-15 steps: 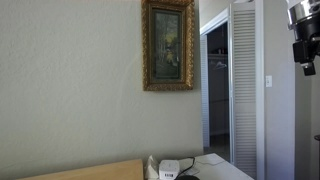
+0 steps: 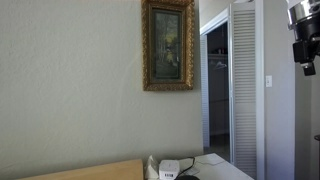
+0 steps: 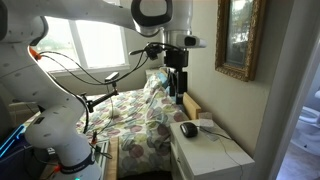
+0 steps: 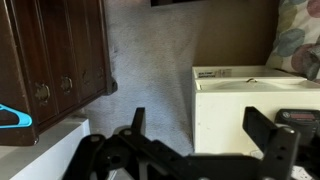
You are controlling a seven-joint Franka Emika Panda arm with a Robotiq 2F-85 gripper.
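Note:
My gripper stands open in the wrist view, its two dark fingers wide apart and grey carpet and part of the white cabinet visible between them. Seen from the side in exterior view 2, the gripper (image 3: 178,92) hangs in the air above a white cabinet (image 3: 215,152). A small black object (image 3: 189,129) rests on that cabinet's top, below the gripper and apart from it. Part of the arm (image 2: 305,35) shows at the upper right of exterior view 1; the fingers there are too small and cropped to judge.
A white boxy device (image 2: 169,169) with a cable sits on the cabinet by the wall. A gold-framed picture (image 2: 168,45) hangs above. Bedding with round patterns (image 3: 140,125) covers a bed behind. Dark wooden furniture (image 4: 62,60) and a blue hanger (image 4: 15,116) appear left in the wrist view.

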